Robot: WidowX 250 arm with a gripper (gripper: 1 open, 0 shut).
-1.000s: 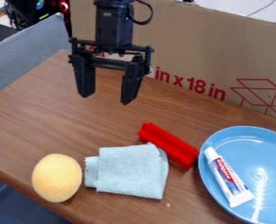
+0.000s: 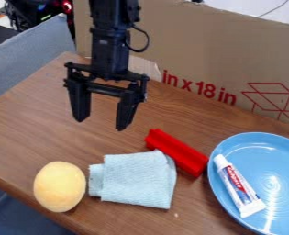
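My black gripper (image 2: 103,107) hangs above the wooden table at upper left, its two fingers wide apart with nothing between them. Below it lie a pale yellow rounded object (image 2: 60,186) at the front left and a folded light blue cloth (image 2: 134,181). A red bar-shaped object (image 2: 177,151) lies right of the cloth. On the right, a white toothpaste tube (image 2: 238,184) rests in a blue plate (image 2: 272,155).
A cardboard box (image 2: 205,57) stands along the back of the table. A grey padded surface (image 2: 15,74) borders the left side. The table's middle left is clear.
My gripper has moved downward and slightly left since a second ago, staying open. The objects on the table are unchanged.
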